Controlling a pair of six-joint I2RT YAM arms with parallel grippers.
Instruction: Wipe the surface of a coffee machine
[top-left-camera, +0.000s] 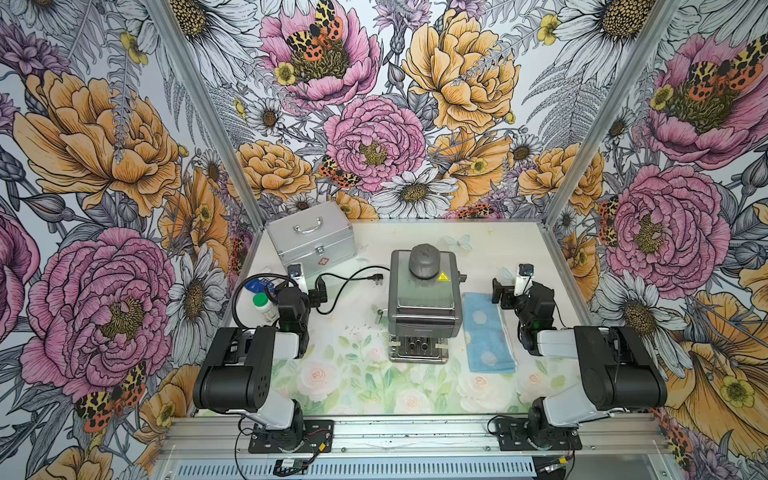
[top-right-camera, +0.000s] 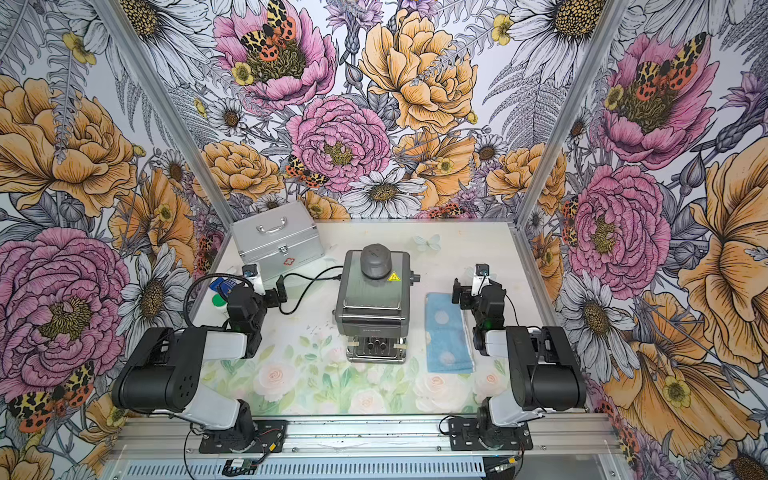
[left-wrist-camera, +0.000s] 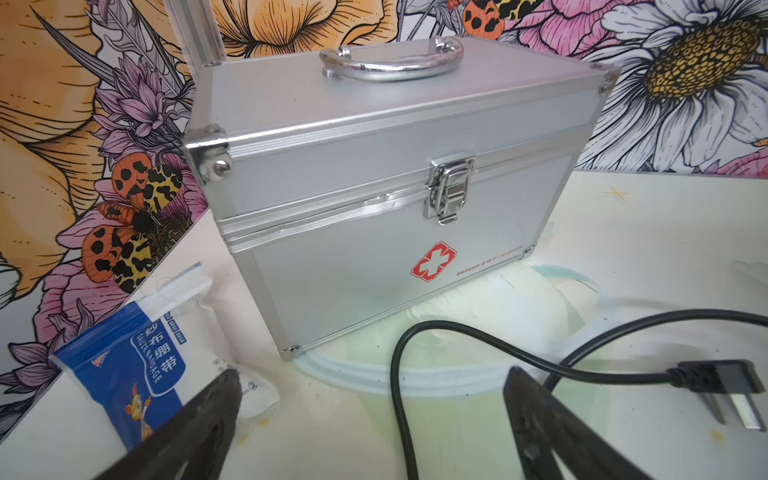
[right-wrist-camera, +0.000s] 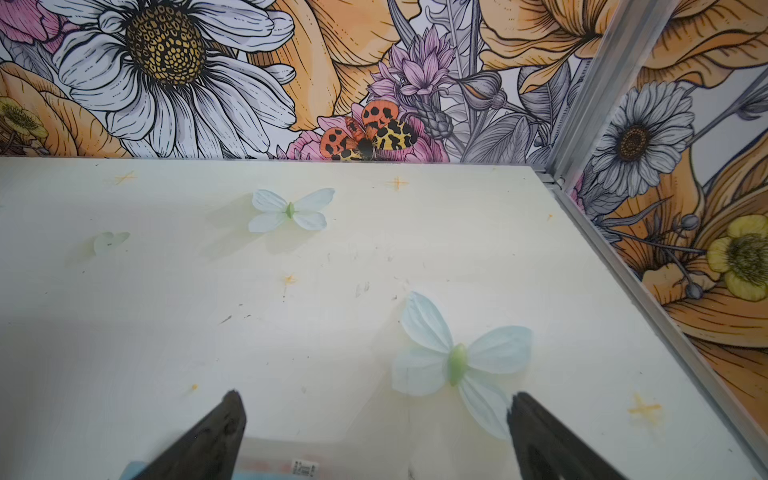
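Note:
The grey coffee machine (top-left-camera: 425, 300) stands upright in the middle of the table, a dark rounded lid (top-left-camera: 424, 262) on its top. Flat on the table at its right lies a folded blue cloth with pale dots (top-left-camera: 488, 334). My left gripper is open and empty, held to the left of the machine and facing the silver case. Over on the right, my right gripper is open too, above the table beside the cloth. Only a sliver of the blue cloth (right-wrist-camera: 268, 475) shows at the bottom of the right wrist view.
A silver first-aid case (left-wrist-camera: 400, 240) stands at the back left, a gauze bandage packet (left-wrist-camera: 164, 360) beside it. The black power cable and plug (left-wrist-camera: 720, 377) lie between case and machine. A green-capped bottle (top-left-camera: 261, 302) is near the left arm. The back right is clear.

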